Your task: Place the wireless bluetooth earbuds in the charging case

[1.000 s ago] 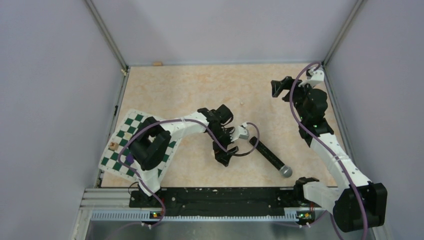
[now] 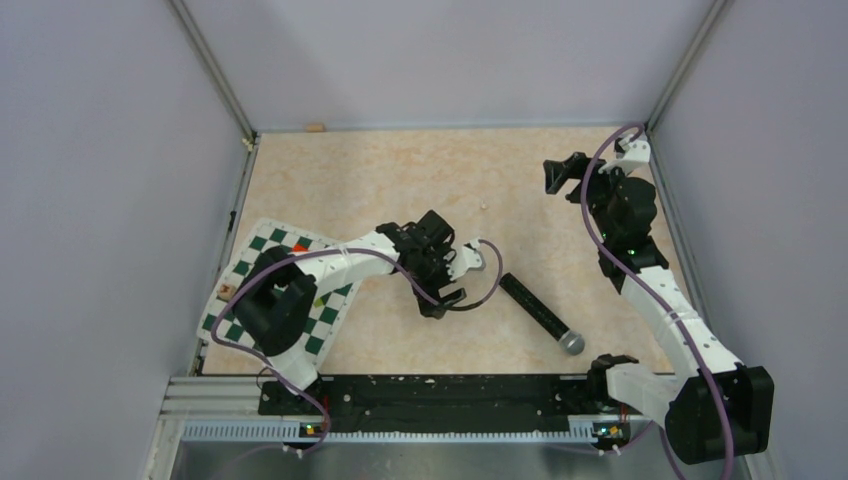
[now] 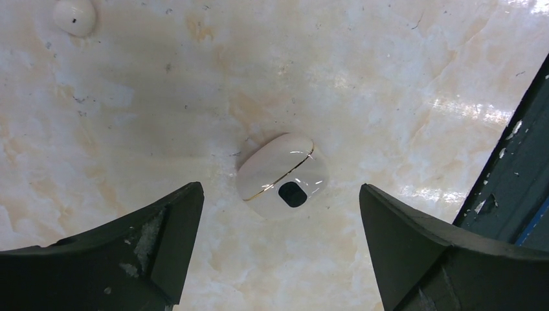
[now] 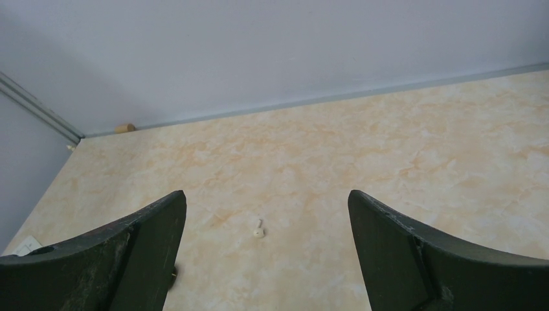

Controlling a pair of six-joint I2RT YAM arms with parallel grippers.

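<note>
Between the spread fingers of my left gripper [image 2: 441, 301], and apart from both in the left wrist view, lies a glossy white charging case [image 3: 268, 170] with a gold seam and a black square. The case looks shut. At the upper left of that view is a white earbud [image 3: 74, 16] with a small dark dot. A small white earbud [image 4: 259, 231] also shows on the bare table in the right wrist view. My right gripper [image 2: 562, 184] is raised at the table's right side, open and empty. From above, the left gripper and arm hide the case.
A black cylinder with a silver head [image 2: 540, 312] lies right of the left gripper. The left arm reaches over a green-and-white checkered board [image 2: 262, 236]. A small tan block [image 2: 315, 127] sits at the back edge. The table's back middle is clear.
My left arm has shifted left in the top view, its gripper moving left and slightly toward the back. The right arm has stayed almost still.
</note>
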